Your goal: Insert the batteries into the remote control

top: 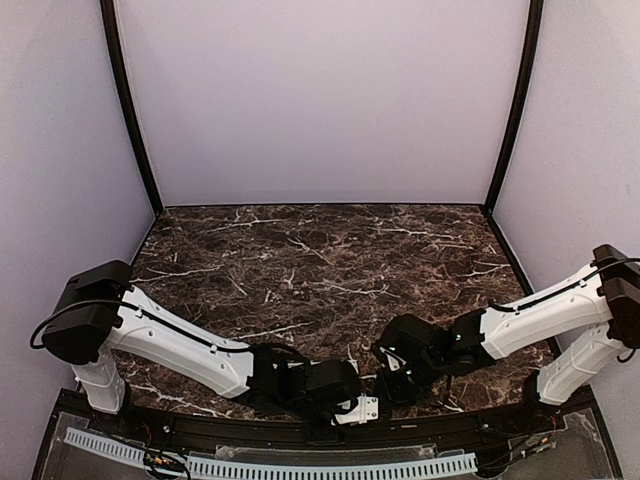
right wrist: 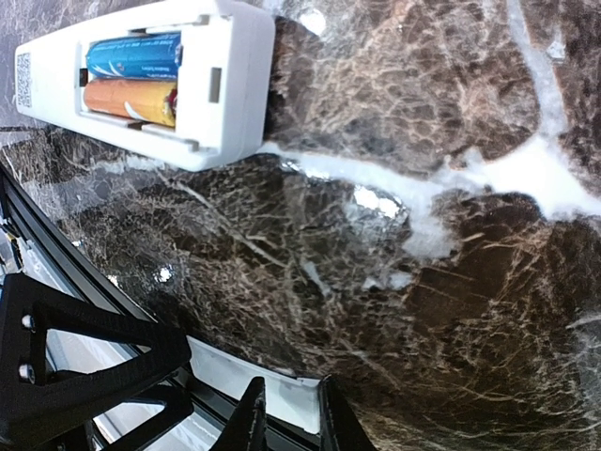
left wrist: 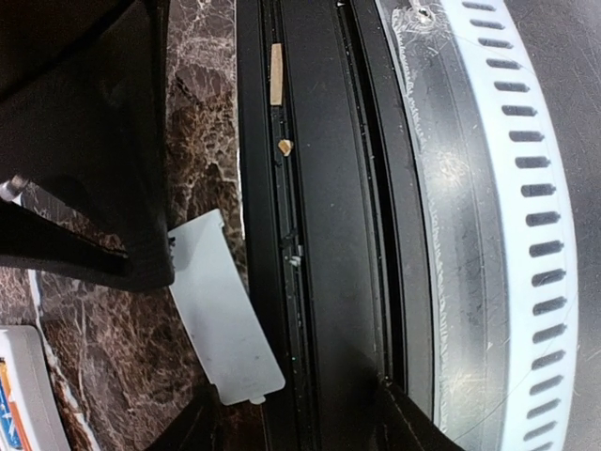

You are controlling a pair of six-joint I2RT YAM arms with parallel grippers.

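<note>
A white remote lies on the marble table, back open, with a blue battery and an orange battery in its compartment; its edge also shows in the left wrist view. A white battery cover (left wrist: 225,310) is held up in my right gripper by the table's front edge. My left gripper stands part open beside the cover's lower end, nothing seen between its fingers. My right gripper is at the cover's end, seemingly shut on it; in the left wrist view its dark fingers touch the cover's upper end.
The dark metal rail (left wrist: 333,235) along the front edge runs right beside the cover, with a white slotted strip (left wrist: 535,225) beyond. The table (top: 320,250) behind both arms is clear.
</note>
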